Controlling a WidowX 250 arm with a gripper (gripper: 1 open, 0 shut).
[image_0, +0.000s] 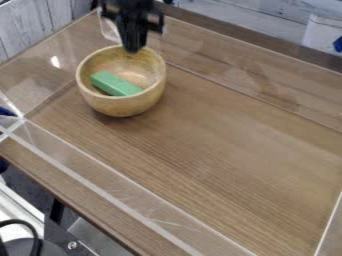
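A wooden bowl (120, 103) sits on the table at the upper left, with a green block (116, 84) lying inside it. The dark gripper (134, 42) is raised above and behind the bowl, near the top edge of the view, blurred and partly out of frame. Its fingertips are too indistinct to show whether they are open or shut.
The wooden table (227, 160) is bare across its middle and right. A clear plastic panel runs along its left and front edge. Dark cables lie off the edge at the lower left.
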